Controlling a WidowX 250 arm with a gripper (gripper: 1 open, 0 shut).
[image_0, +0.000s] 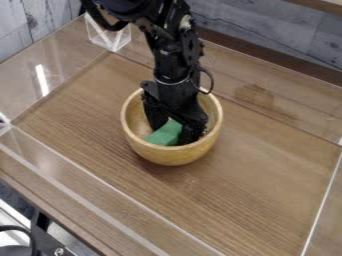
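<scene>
A yellow-tan bowl (171, 154) sits near the middle of the wooden table, with a green object (167, 134) lying inside it. My black gripper (167, 123) reaches down from the top into the bowl, over and around the green object, partly covering it. Whether its fingers are open or shut on the object is hard to make out.
A clear plastic container (107, 28) stands at the top left. The wooden table (254, 190) is bare around the bowl, with a pale wall at the upper left and a black cable at the lower left.
</scene>
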